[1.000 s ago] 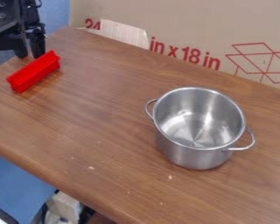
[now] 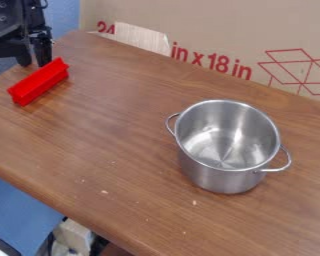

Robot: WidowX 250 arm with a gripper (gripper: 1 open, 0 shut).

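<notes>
The black gripper (image 2: 29, 52) is at the top left, partly cut off by the frame edge, just behind and above a long red block (image 2: 39, 81) lying on the left end of the wooden table (image 2: 129, 120). Whether its fingers are open or shut does not show clearly. A steel pot (image 2: 227, 150) with two side handles stands upright on the right half of the table, with nothing visible inside.
A cardboard panel (image 2: 243, 40) with red print runs along the back edge. The table's middle and front are clear. A blue surface (image 2: 23, 210) lies beyond the left edge.
The gripper has not moved at the top left. The red block and the pot have not moved.
</notes>
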